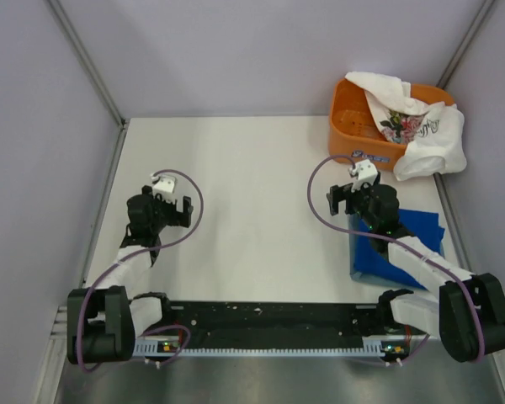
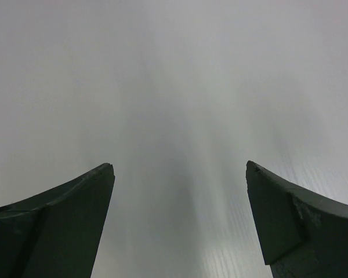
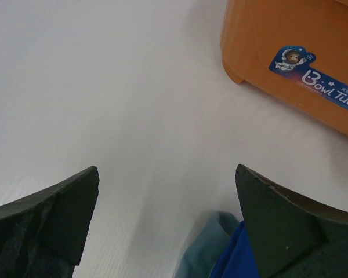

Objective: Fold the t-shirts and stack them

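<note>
In the top view, white shirts, one with a floral print (image 1: 397,126), hang over the rim and lie inside the orange tub (image 1: 350,118) at the back right. Blue folded cloth (image 1: 396,263) with grey-green cloth (image 1: 362,268) along its edge lies at the table's right side, partly under the right arm. My left gripper (image 1: 185,212) stands open over bare table, nothing between its fingers. Above and left of the blue cloth, my right gripper (image 1: 335,200) is open and empty; its wrist view shows a corner of blue cloth (image 3: 239,258) by the right finger.
The white table (image 1: 244,202) is bare from its left side through the middle. The tub stands at the back right corner, close to the right arm. Grey walls enclose the back and sides.
</note>
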